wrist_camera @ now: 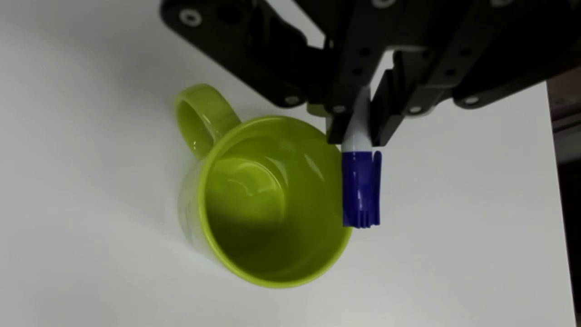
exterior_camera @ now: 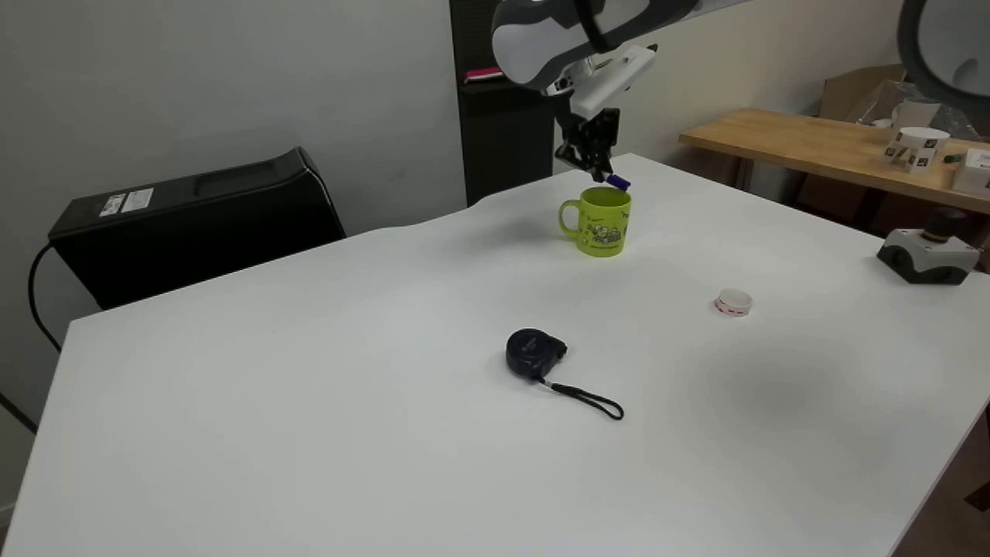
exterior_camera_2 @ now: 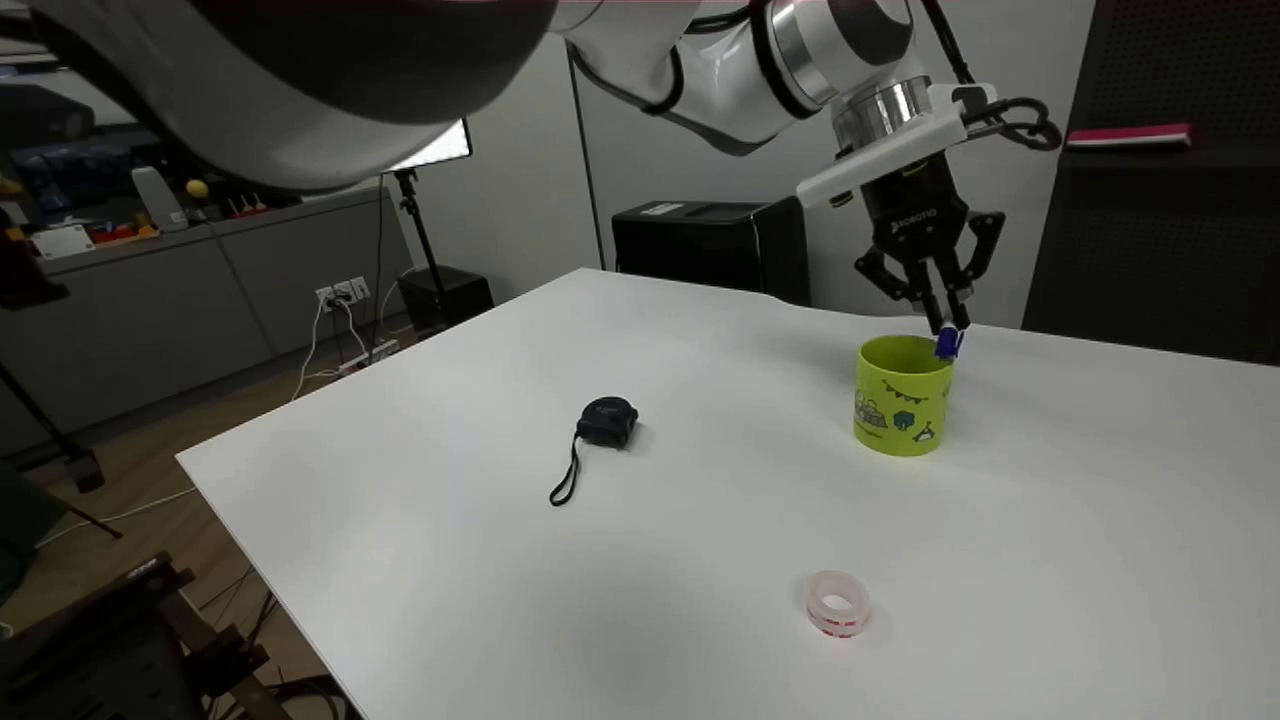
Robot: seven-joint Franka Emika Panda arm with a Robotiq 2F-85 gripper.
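A white marker with a blue cap [wrist_camera: 359, 188] is pinched in my gripper, which is shut on its white barrel. The capped end points out past the fingers, and the barrel's far end is hidden behind them. Below stands the green mug [wrist_camera: 272, 272], upright and apparently empty inside, its handle [wrist_camera: 204, 111] to the upper left in the wrist view. From above, the cap overlaps the mug's rim. In exterior view 2 the gripper [exterior_camera_2: 948, 322] hangs just over the rim of the mug [exterior_camera_2: 900, 408]; whether the marker touches it I cannot tell.
A dark tape measure [exterior_camera: 534, 354] with a black strap lies mid-table. A roll of clear tape [exterior_camera_2: 837, 604] sits apart from it. At the table's right edge is a switch box [exterior_camera: 928, 252]. Much of the white table [exterior_camera: 278, 418] is bare.
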